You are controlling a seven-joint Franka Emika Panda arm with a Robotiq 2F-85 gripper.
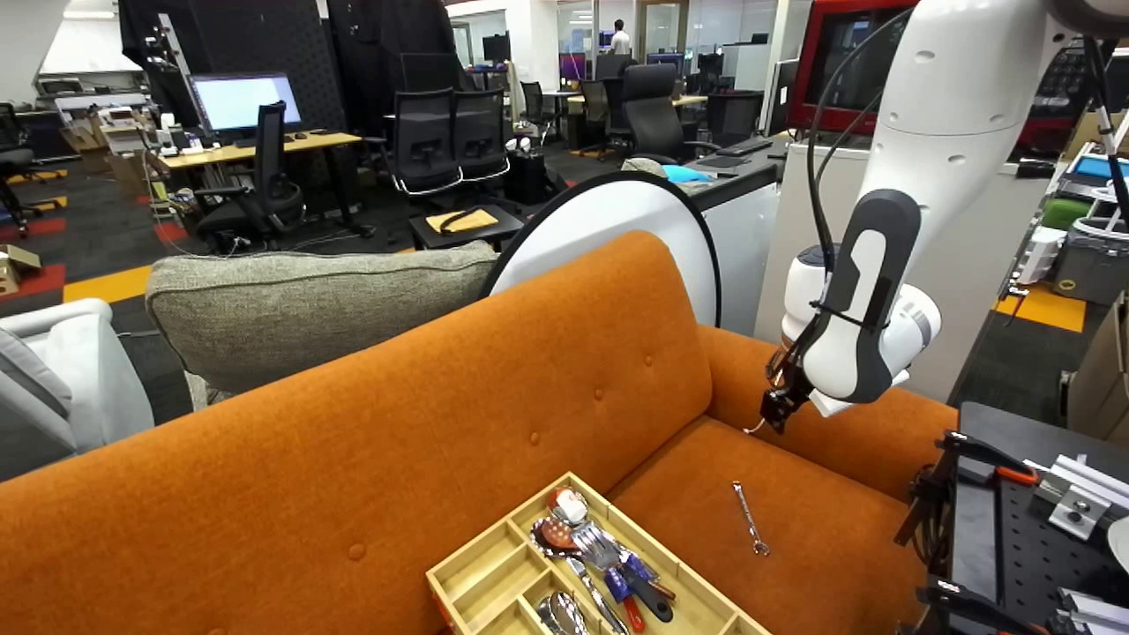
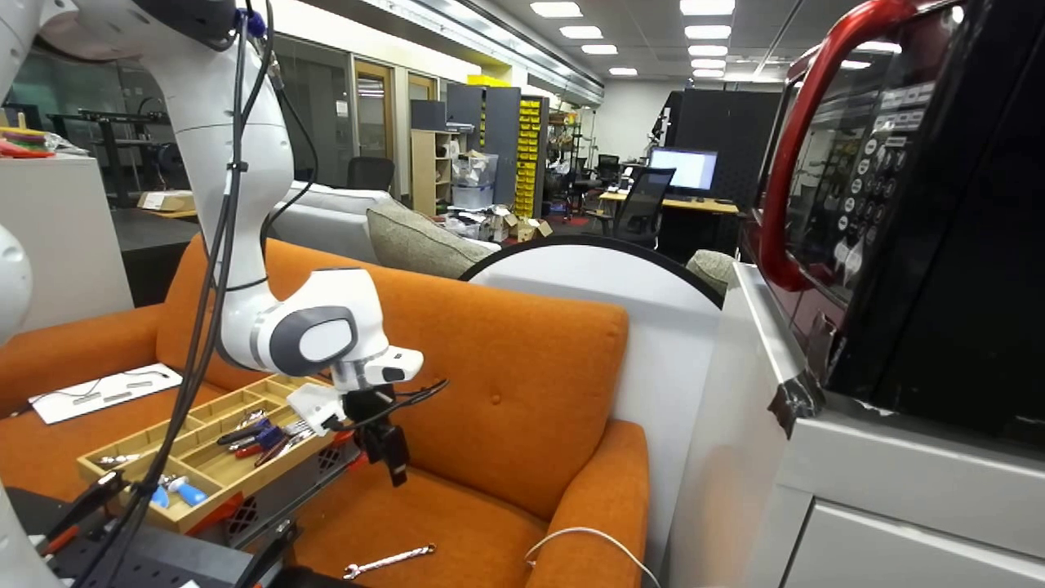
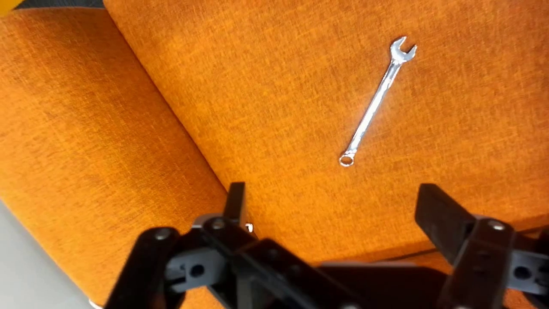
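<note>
A silver combination wrench (image 3: 374,109) lies flat on the orange sofa seat, its open end away from my gripper and its ring end closer. The wrench (image 1: 749,519) also shows in exterior view 1, and in exterior view 2 the wrench (image 2: 389,560) lies near the bottom edge. My gripper is open, its black fingers (image 3: 442,221) wide apart with only sofa cloth showing between them. In exterior view 1 the gripper (image 1: 781,407) hangs above the seat near the armrest, apart from the wrench.
A wooden divided tray (image 1: 473,557) with several utensils stands on the sofa beside the bare seat. The backrest (image 1: 423,423) and armrest (image 2: 602,490) bound the seat. A black table with clamps (image 1: 979,529) stands at the front edge.
</note>
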